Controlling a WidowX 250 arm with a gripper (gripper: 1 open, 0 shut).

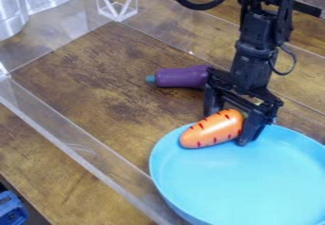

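Note:
An orange toy carrot [211, 129] with dark marks lies at the upper left rim of a large blue plate [238, 184]. My black gripper [231, 115] is low over the carrot's upper right end, its open fingers around that end. Whether they touch it I cannot tell. A purple toy eggplant [180, 77] with a teal tip lies on the wood behind the gripper.
Clear plastic walls edge the wooden surface [89, 82] on the left and back. A white ridged object [26, 1] stands at the top left, a blue item [8, 210] at the bottom left. The middle left of the wood is clear.

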